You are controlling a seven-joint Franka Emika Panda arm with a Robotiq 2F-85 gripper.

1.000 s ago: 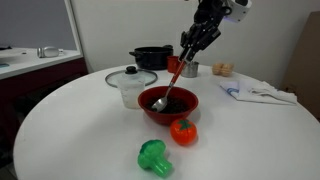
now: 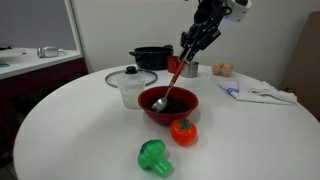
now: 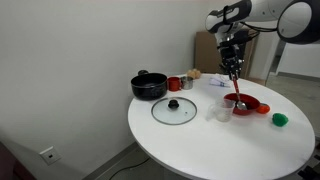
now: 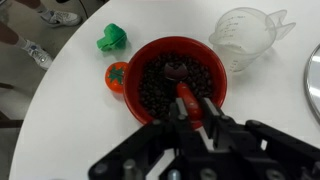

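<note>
My gripper (image 2: 187,56) is shut on the red handle of a spoon (image 2: 177,74), above the far side of a red bowl (image 2: 170,118). The spoon slants down, and its metal head rests in the bowl among dark beans. From the wrist view, the beans (image 4: 155,88) cover the bottom of the bowl (image 4: 135,60), and the red handle (image 4: 188,101) runs from between my fingers toward the spoon head (image 4: 175,70). In exterior view 2 the gripper (image 3: 234,72) stands over the bowl (image 3: 255,104) with the spoon upright below it.
A clear measuring cup (image 2: 130,93) stands close beside the bowl. A tomato (image 2: 183,131) and a green broccoli piece (image 2: 154,157) lie in front. Behind are a glass lid (image 3: 174,109), a black pot (image 3: 150,85) and a white cloth (image 2: 258,92). The table's left part is clear.
</note>
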